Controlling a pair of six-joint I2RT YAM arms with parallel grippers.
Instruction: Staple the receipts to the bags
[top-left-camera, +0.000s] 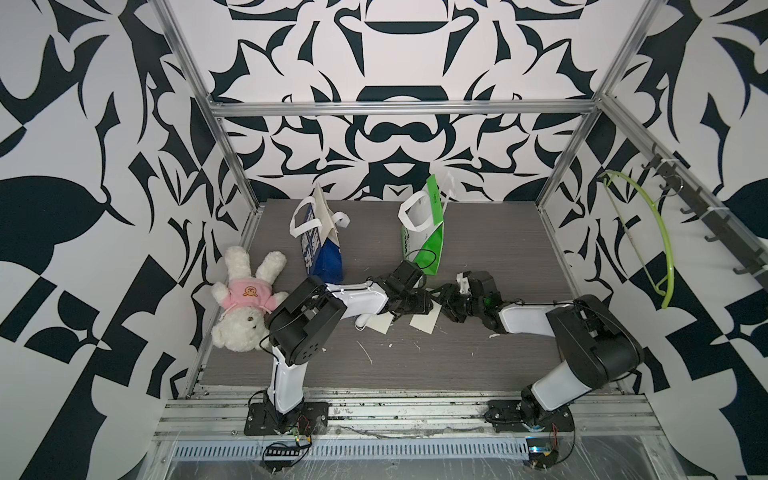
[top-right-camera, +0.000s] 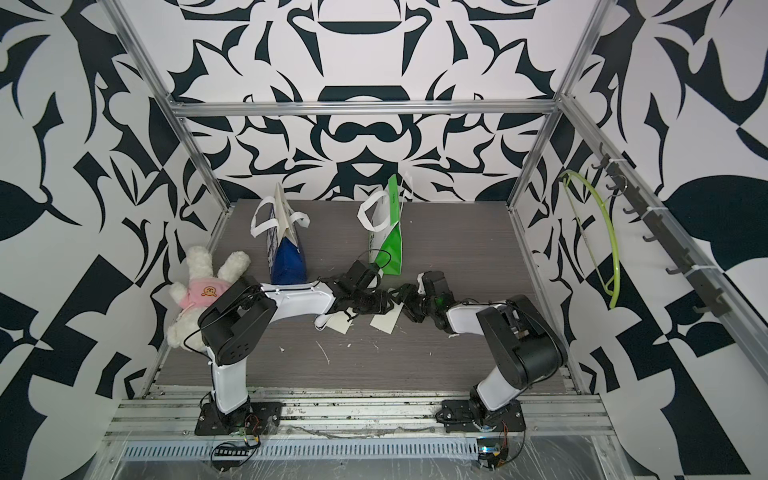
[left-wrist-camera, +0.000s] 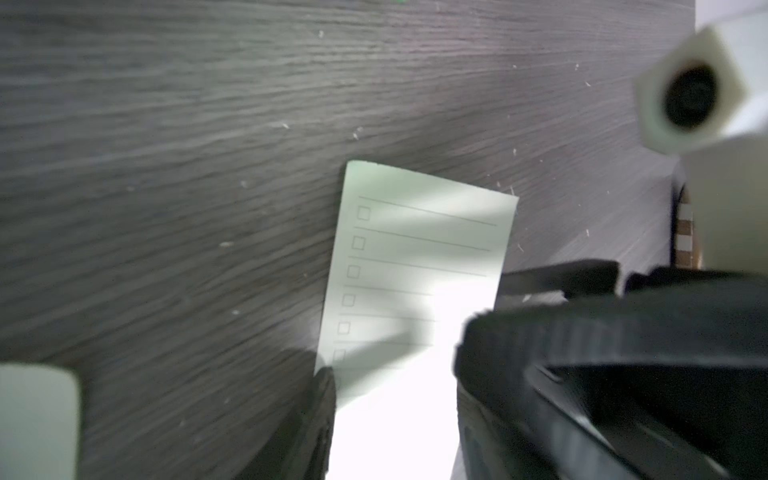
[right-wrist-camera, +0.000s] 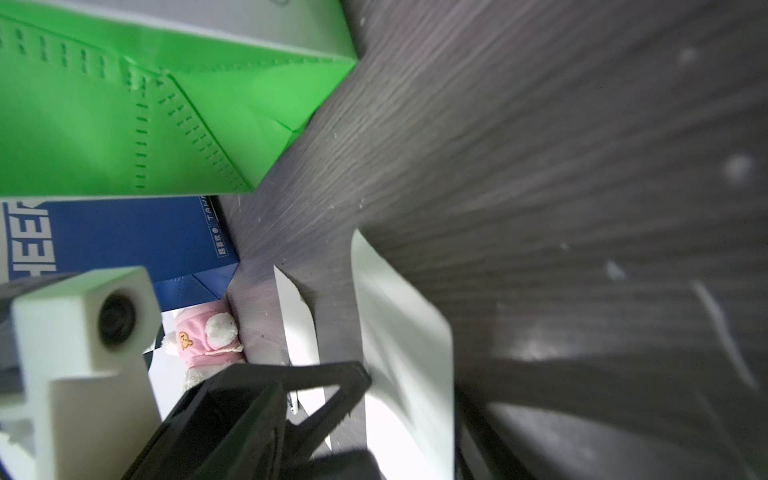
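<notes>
In the left wrist view a pale receipt (left-wrist-camera: 416, 248) with checkbox lines runs down between the fingers of my left gripper, which is shut on it. Seen from the right wrist, this receipt (right-wrist-camera: 400, 336) curves up from the table. Facing it from the right, my right gripper is partly open around the receipt's near end; contact is hard to make out. A second receipt (top-left-camera: 379, 323) lies beneath my left arm. The green bag (top-left-camera: 433, 240) stands behind the grippers, and the blue bag (top-left-camera: 326, 260) is farther left. Both bags are upright.
A white plush toy (top-left-camera: 242, 308) in a pink shirt lies at the left edge. Near the second receipt sits a small white object (top-left-camera: 361, 321), mostly hidden. Paper scraps dot the front table. Free room lies at the right rear and along the front.
</notes>
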